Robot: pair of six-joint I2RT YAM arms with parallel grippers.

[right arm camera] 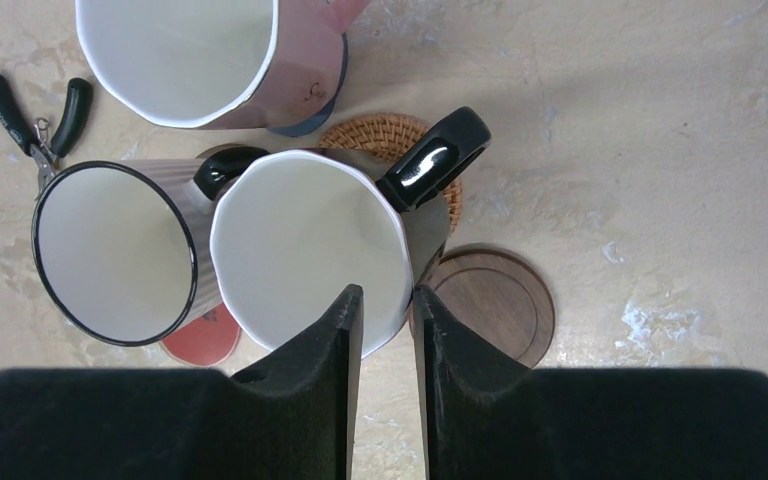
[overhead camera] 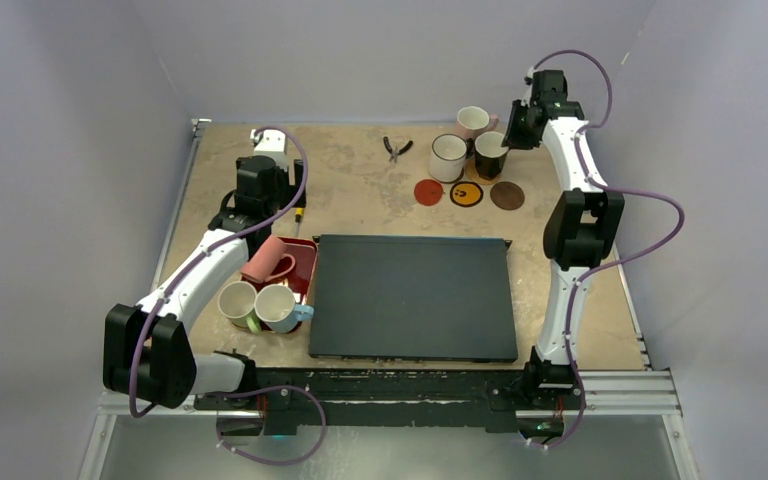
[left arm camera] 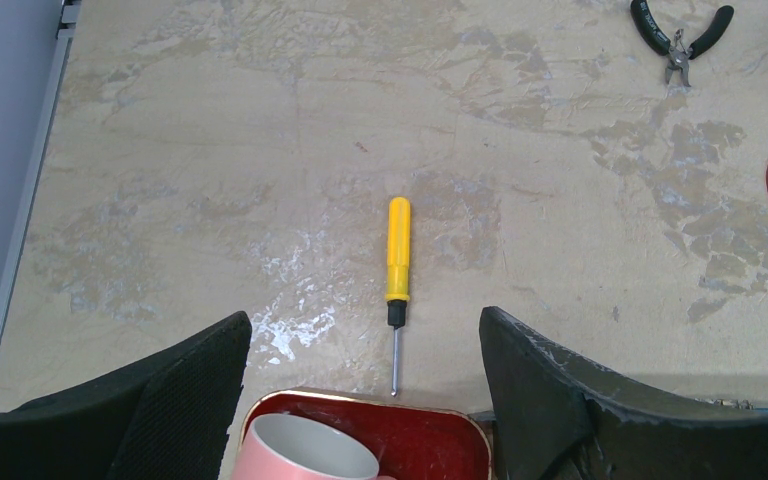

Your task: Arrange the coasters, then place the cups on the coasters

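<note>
The dark cup (overhead camera: pixel 490 155) with white inside (right arm camera: pixel 310 250) stands over the woven coaster (right arm camera: pixel 380 132), which shows past it near the handle. In the right wrist view my right gripper has its fingers narrowly apart over the near right of the rim. One finger (right arm camera: pixel 340 345) is over the cup's inside and the other (right arm camera: pixel 440 345) outside, with a gap still showing beside the rim. A brown round coaster (right arm camera: pixel 495 300) lies right of the cup. My left gripper is open and empty, above the tray's far end.
A white black-rimmed mug (overhead camera: pixel 448 158) and a pink mug (overhead camera: pixel 472 122) crowd the cup. Red (overhead camera: pixel 428 192) and smiley (overhead camera: pixel 467 194) coasters lie in front. Pliers (overhead camera: pixel 397 149), a yellow screwdriver (left arm camera: pixel 398 250), a red tray (overhead camera: pixel 303 262) with mugs and a black panel (overhead camera: pixel 415 300) occupy other spots.
</note>
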